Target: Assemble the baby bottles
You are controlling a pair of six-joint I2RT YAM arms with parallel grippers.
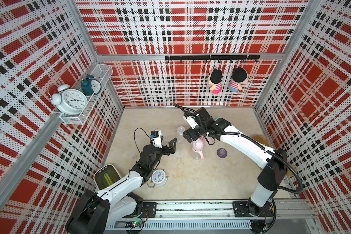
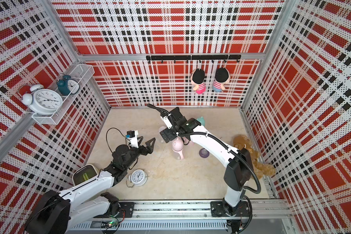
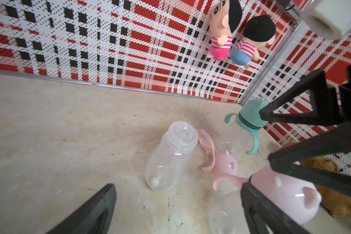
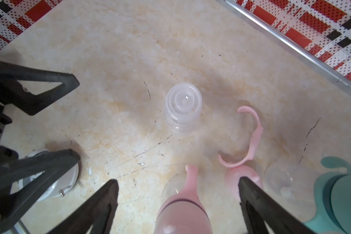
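Note:
An uncapped clear bottle stands upright mid-table; its open neck shows in the right wrist view. Nearby lie a loose pink handle piece (image 4: 255,142) and a small pink cap (image 4: 241,178), which appear to touch. A pink-topped bottle (image 4: 183,218) with handles stands nearer the front, and a teal-topped bottle (image 4: 345,202) with handles stands to the right. My left gripper, left of the clear bottle, is open and empty. Over the pink-topped bottle, my right gripper is also open, with nothing held.
A purple round piece (image 1: 222,152) lies right of the pink-topped bottle. A white clock (image 1: 159,177) sits near the left arm, and a bin (image 1: 107,177) stands at the left edge. A brown plush (image 2: 257,156) lies far right. Bare table surrounds the clear bottle's left side.

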